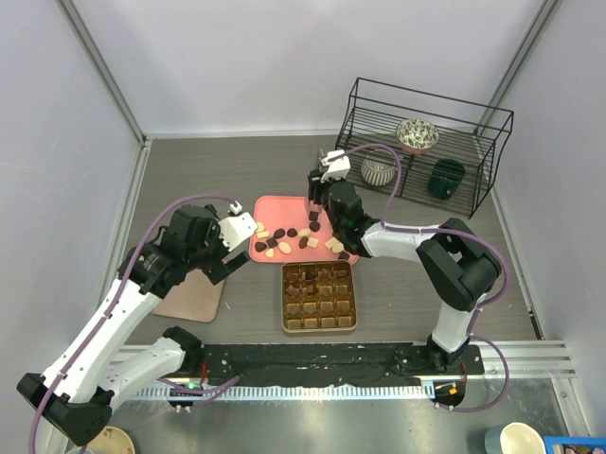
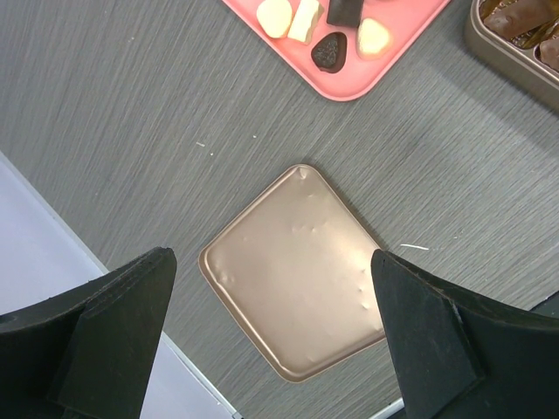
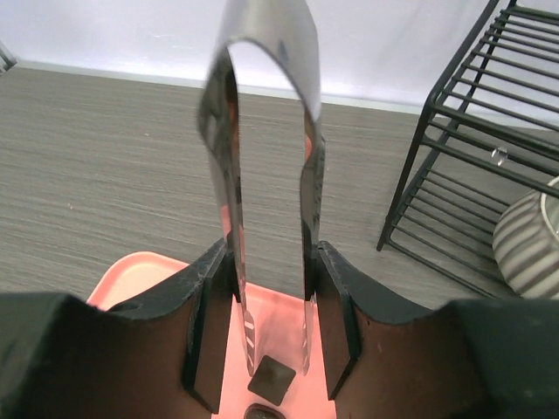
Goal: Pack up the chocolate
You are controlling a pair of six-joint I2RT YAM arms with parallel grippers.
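Shiny metal tongs (image 3: pixel 271 26) stand between the fingers of my right gripper, which is shut on them. Their two tips are apart, above the pink tray (image 3: pixel 140 266) in the right wrist view. Just below the tips lies a dark square chocolate (image 3: pixel 272 381). The same tray (image 1: pixel 284 209) bears several dark and pale chocolates in the top view. In front of it is the gold box (image 1: pixel 319 329) with its compartments. My left gripper is open and empty, above the gold lid (image 2: pixel 293 271) at the left.
A black wire rack (image 1: pixel 483 180) stands at the back right, holding a patterned bowl (image 1: pixel 418 134), a striped dish (image 1: pixel 377 171) and a dark green cup (image 1: pixel 446 178). Bare table (image 1: pixel 189 170) lies at the back left and right of the box.
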